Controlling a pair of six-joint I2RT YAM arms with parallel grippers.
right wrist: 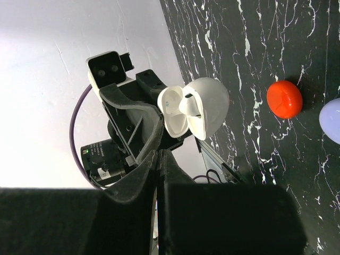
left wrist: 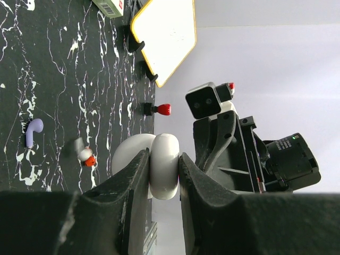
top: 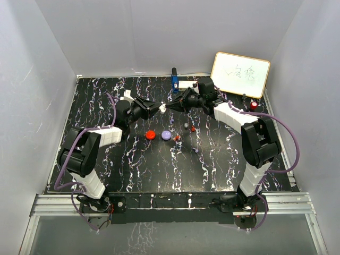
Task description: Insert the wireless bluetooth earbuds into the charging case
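Note:
Held up off the table, the white charging case (right wrist: 212,106) stands open, with my left gripper shut on it. A white piece with a dark patch (right wrist: 189,105), seemingly an earbud, sits at the case's opening; how deep it is seated cannot be told. My right gripper is shut with nothing showing between its fingertips, just beside the case in the top view. A blurred, whitish-grey small object (left wrist: 78,144), possibly an earbud, shows over the table next to a red-orange piece (left wrist: 91,161); it appears as a grey spot (top: 186,126) from above.
On the table below are a red disc (top: 150,135), a purple disc (top: 166,135) and small purple pieces, one being a bent piece (left wrist: 34,130). At the back stand a blue object (top: 175,81) and a whiteboard (top: 240,74). The front of the table is clear.

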